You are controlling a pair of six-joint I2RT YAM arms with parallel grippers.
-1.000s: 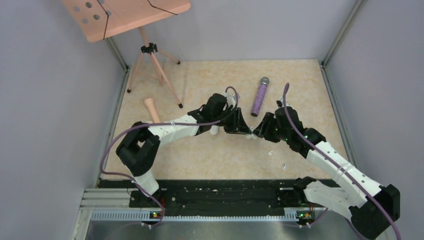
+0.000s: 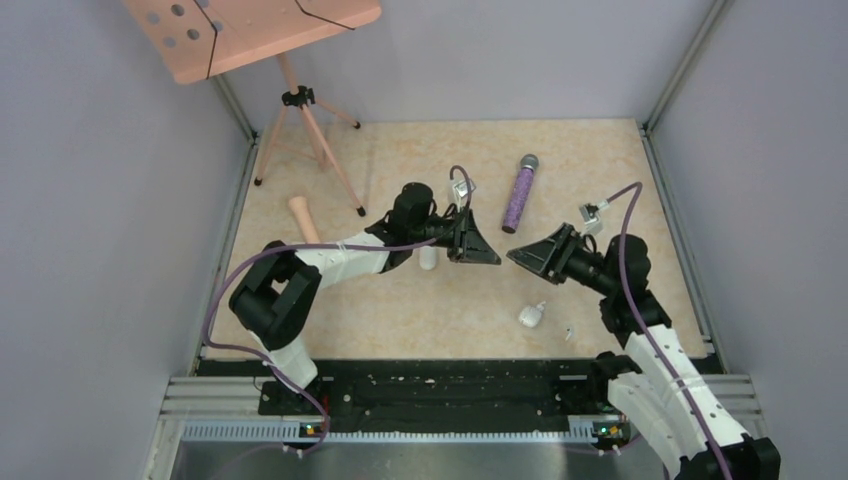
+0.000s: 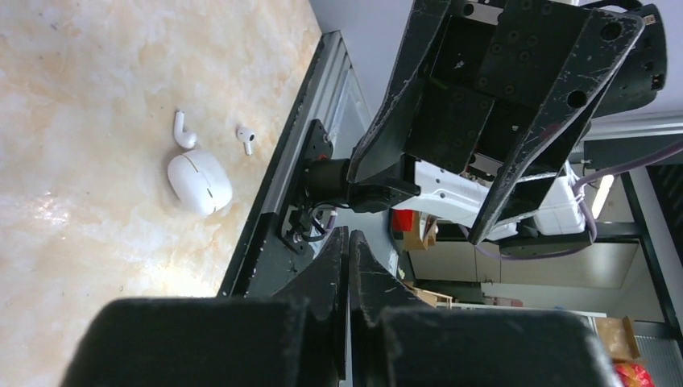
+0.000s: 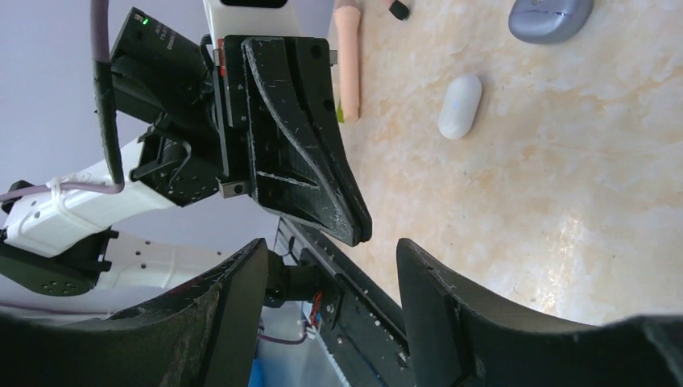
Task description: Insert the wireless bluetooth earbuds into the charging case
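Observation:
The white charging case (image 2: 531,316) lies on the table below the right gripper, clear of both grippers. In the left wrist view the case (image 3: 200,184) shows a lid seam and looks closed. One white earbud (image 3: 184,133) lies right against or beside it; a second earbud (image 3: 246,139) is a short way off, by the table edge. My left gripper (image 2: 498,260) is shut, nothing showing between its fingers, above the table's middle. Facing it across a small gap, my right gripper (image 2: 515,262) is open; its fingers (image 4: 242,278) stand apart and empty.
A white rounded object (image 4: 461,106) rests near the left gripper, with a grey-purple rounded one (image 4: 550,20) farther off. Behind stands a purple microphone (image 2: 519,195). A pink tripod stand (image 2: 310,120) occupies the back left. The front middle of the table is bare.
The case was between the two grippers, and now lies on the table beside an earbud. The left gripper has shut; the right pulled back and shifted.

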